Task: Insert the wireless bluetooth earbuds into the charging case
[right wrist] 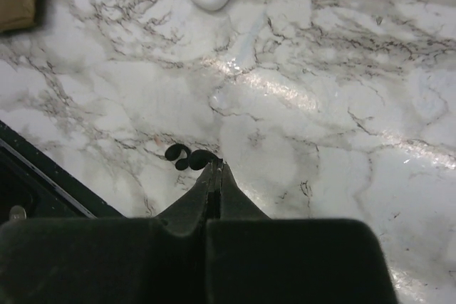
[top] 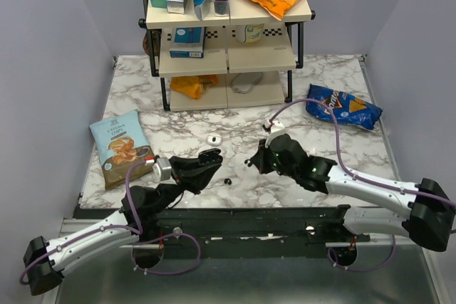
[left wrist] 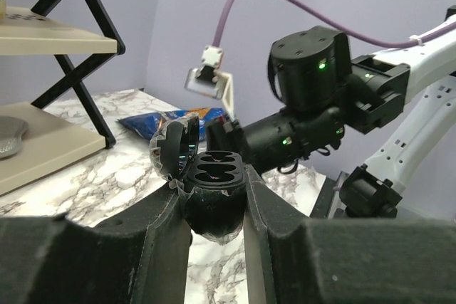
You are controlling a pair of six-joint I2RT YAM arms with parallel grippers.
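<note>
The black charging case point(left wrist: 214, 194) is upright with its lid raised, and two empty earbud slots face up in the left wrist view. My left gripper is shut on it, one finger on each side. One black earbud point(right wrist: 202, 159) sits at the tips of my right gripper, which is shut on it. From above, this earbud point(top: 248, 162) shows just left of the right fingertips, off the table. The other black earbud point(top: 227, 181) lies on the marble table between the two grippers.
A white case point(top: 214, 139) lies on the table behind the grippers. A chip bag point(top: 121, 149) is at the left, a blue bag point(top: 344, 107) at the right. The shelf rack point(top: 228, 69) stands at the back. Open marble lies around the right gripper.
</note>
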